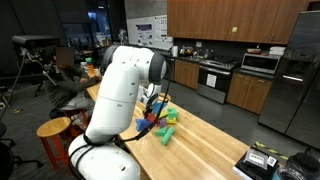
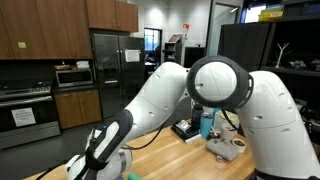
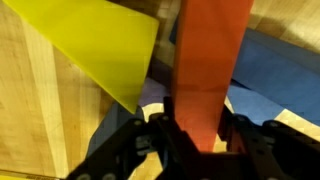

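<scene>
In the wrist view, a long red block (image 3: 210,55) runs up from between the fingers of my gripper, which is shut on it. A yellow block (image 3: 112,40) lies to its left, and a dark blue block (image 3: 285,72) extends on its right. Exterior view 1 has the gripper low among the coloured blocks on the wooden table, its fingertips too small to make out. A green block (image 1: 166,135) lies just right of it, and a blue block (image 1: 142,125) to the left. Exterior view 2 hides the grip behind the arm.
Right of the blocks, the wooden table (image 1: 205,145) is largely clear. Dark items (image 1: 258,163) stand at its far right end. A red stool (image 1: 54,128) stands on the floor to the left.
</scene>
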